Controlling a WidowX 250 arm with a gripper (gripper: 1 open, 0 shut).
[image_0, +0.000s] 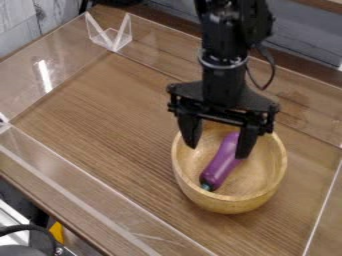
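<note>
My gripper (218, 128) is open, its black fingers apart over the back half of a pale yellow bowl (227, 200). In the bowl lies a purple eggplant (215, 172) with a green tip, slanting from lower front to upper back, its upper end just below and between the fingers. Whether the fingertips are inside the bowl is hard to tell.
A clear plastic corner piece stands at the back left. The wooden surface (87, 120) is clear left of the bowl. A raised edge runs along the back. Dark cables lie at the lower left corner.
</note>
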